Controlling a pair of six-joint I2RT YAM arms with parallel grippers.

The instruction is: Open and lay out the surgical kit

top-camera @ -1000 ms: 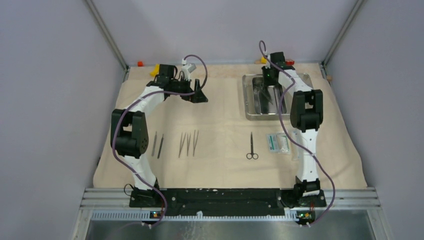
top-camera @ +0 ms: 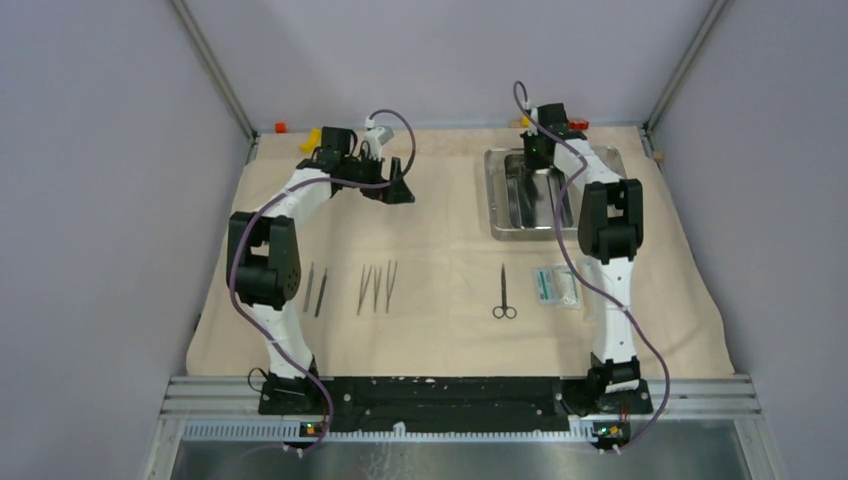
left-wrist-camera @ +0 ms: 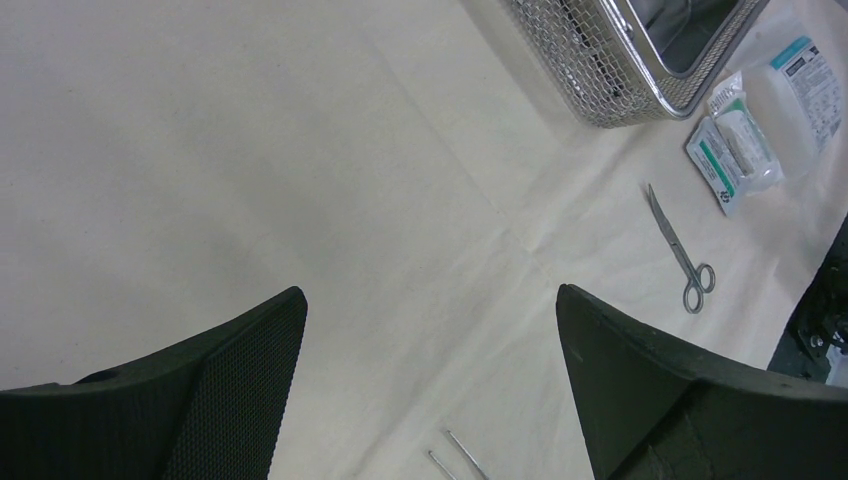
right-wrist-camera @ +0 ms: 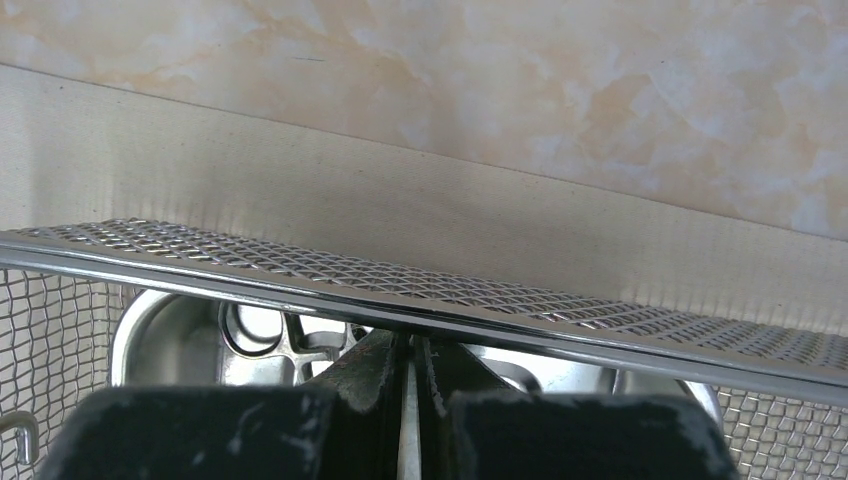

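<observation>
The wire-mesh instrument basket [top-camera: 489, 195] stands at the back right with a metal inner tray [right-wrist-camera: 180, 350] in it. Inside lies an instrument with a ring handle [right-wrist-camera: 250, 350], close beneath my right gripper. That gripper is shut at the basket's far rim; whether anything thin is between its tips is hidden. Over bare cloth at the back left, my left gripper stands open and empty. Laid out on the cloth are scissors [top-camera: 504, 292], dressing packs [top-camera: 557, 286], slim handles [top-camera: 321, 294] and tweezers [top-camera: 377, 288].
Beige cloth [top-camera: 440, 335] covers the table, its middle clear between the tweezers and the basket. A marble-patterned strip [right-wrist-camera: 560, 90] runs behind the basket. Small yellow and red items [top-camera: 311, 140] sit along the back edge.
My right gripper has shifted very slightly left and back over the basket. The dark instrument part seen below it in the tray earlier no longer shows there. The left arm has barely moved.
</observation>
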